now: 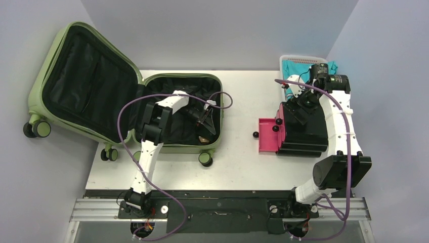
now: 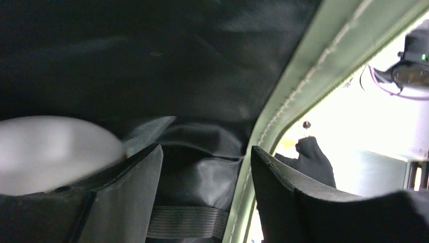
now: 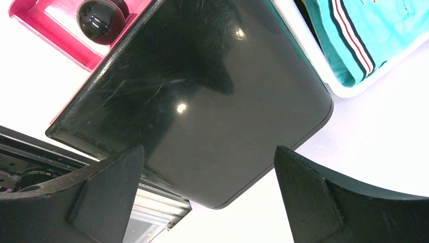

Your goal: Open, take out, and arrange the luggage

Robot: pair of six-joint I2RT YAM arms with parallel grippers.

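The green suitcase (image 1: 84, 82) lies open at the left. My left gripper is down inside its right half, near the black lining and green rim, open with nothing between its fingers. A white rounded object (image 2: 55, 149) lies beside the left finger, partly hidden under the gripper in the top view. My right gripper is open above the black top of a pink drawer box (image 1: 304, 132), with nothing between its fingers. Its pink drawer (image 1: 268, 144) is pulled out and looks empty in the top view.
A white basket (image 3: 354, 90) holding folded turquoise cloth (image 3: 344, 45) stands at the back right behind the drawer box. The table (image 1: 238, 167) is clear between suitcase and drawer. Walls close in at both sides and the back.
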